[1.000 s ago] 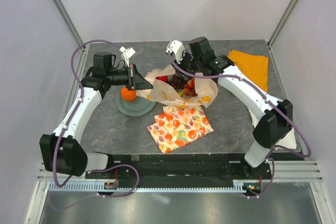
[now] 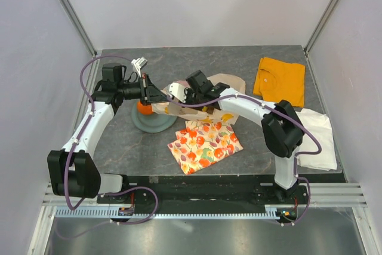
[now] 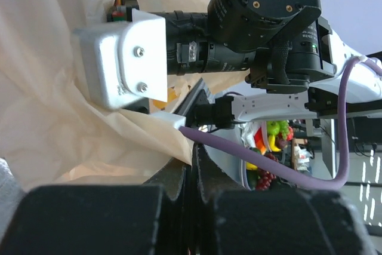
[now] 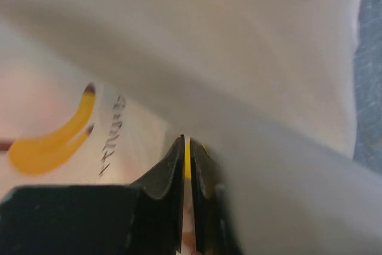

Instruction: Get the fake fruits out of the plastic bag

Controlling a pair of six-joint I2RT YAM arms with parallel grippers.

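The pale plastic bag point(image 2: 233, 85) lies open in mid-table. My left gripper point(image 2: 161, 97) is shut at its left end, against the crumpled film point(image 3: 54, 88); whether film is between its fingers is unclear. My right gripper is down inside the bag, its fingers close together beside pale film, with something yellow point(image 4: 187, 162) just behind them; what it holds cannot be seen. The top view shows little of the fruit beneath the right arm. An orange point(image 2: 144, 107) sits on a teal plate point(image 2: 152, 126) to the left. A printed banana point(image 4: 57, 141) shows on the bag.
A fruit-patterned cloth point(image 2: 206, 150) lies in front of the bag. An orange cloth point(image 2: 280, 76) and a white cloth point(image 2: 316, 141) are on the right. The back-left of the table is clear.
My right gripper has moved left and down into the bag, covering the fruit that showed earlier. The left arm has barely moved.
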